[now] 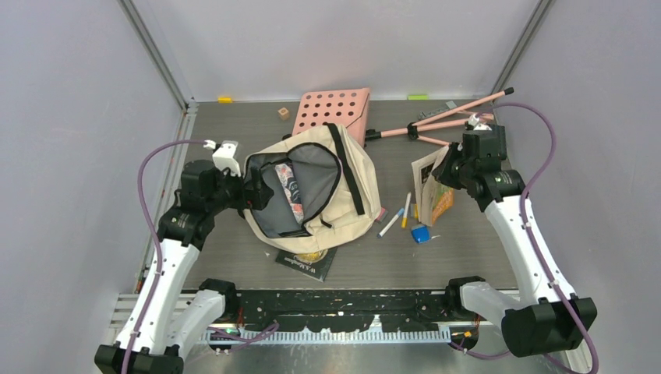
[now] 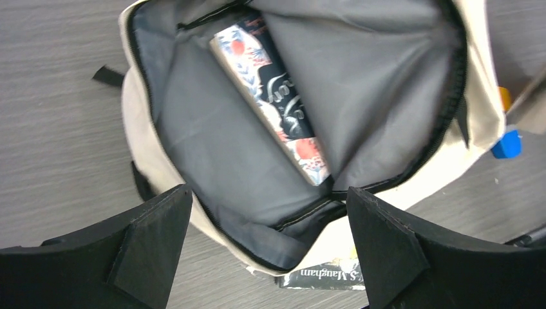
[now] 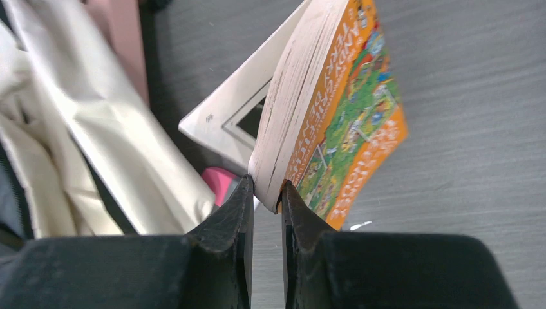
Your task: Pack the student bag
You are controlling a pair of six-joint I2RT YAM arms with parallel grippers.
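Note:
A beige bag (image 1: pixel 347 222) lies unzipped in the middle of the table, its grey inside facing up. One book with a patterned dark cover (image 2: pixel 277 96) rests inside it. At the bag's left edge, my left gripper (image 1: pixel 261 191) stands open above the opening, empty between its fingers. On the right, a thick orange and green book (image 3: pixel 348 122) hangs tilted, part of its pages fanned apart from a white-edged cover. My right gripper is shut on its corner. A dark book (image 1: pixel 316 266) is partly hidden under the bag's front.
Markers (image 1: pixel 391 224) and a blue block (image 1: pixel 420 234) lie between bag and right arm. Behind are a pink perforated panel (image 1: pixel 331 109), pink tripod legs (image 1: pixel 460 113) and a small wooden cube (image 1: pixel 284 113). The front right of the table is clear.

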